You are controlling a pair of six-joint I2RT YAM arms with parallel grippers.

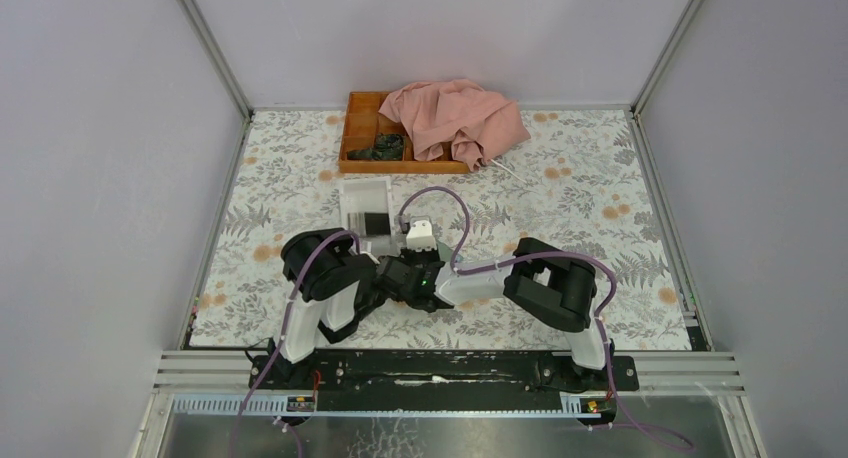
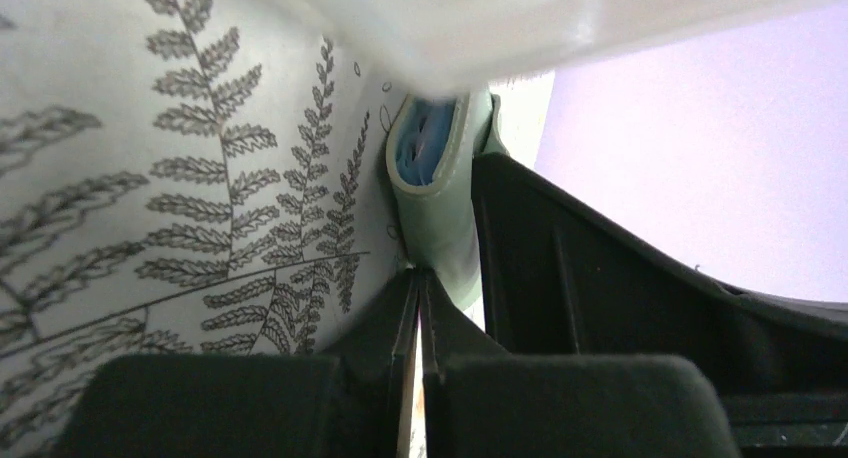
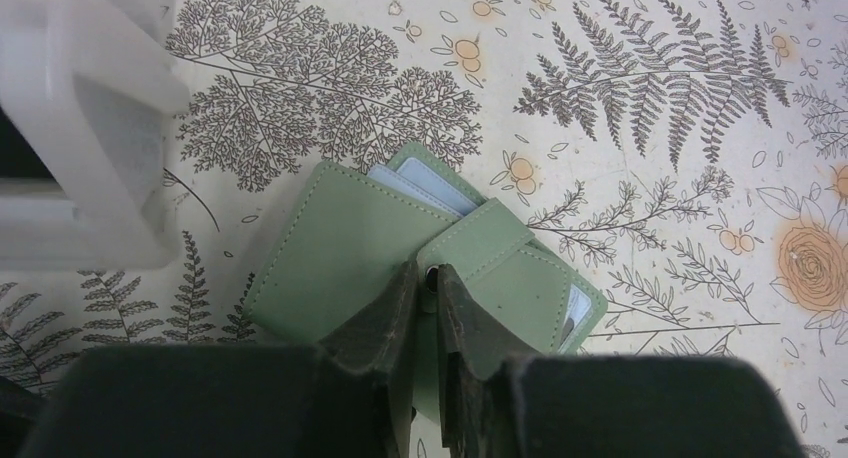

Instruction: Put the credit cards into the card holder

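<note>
The green card holder (image 3: 340,248) lies on the patterned cloth, with pale blue card edges (image 3: 420,183) showing at its slots. My right gripper is shut at the holder's strap, around the dark snap. In the left wrist view the holder (image 2: 445,223) is seen on edge, a blue card (image 2: 428,143) inside its opening. The tips of my left gripper are shut on the holder's edge. From above, both arms mostly cover the holder.
Close to the holder on the left stands a white tray (image 1: 346,208) with a dark item (image 1: 376,224) inside. Behind are a brown compartment box (image 1: 350,143) and a pink cloth (image 1: 450,118). The right side of the table is clear.
</note>
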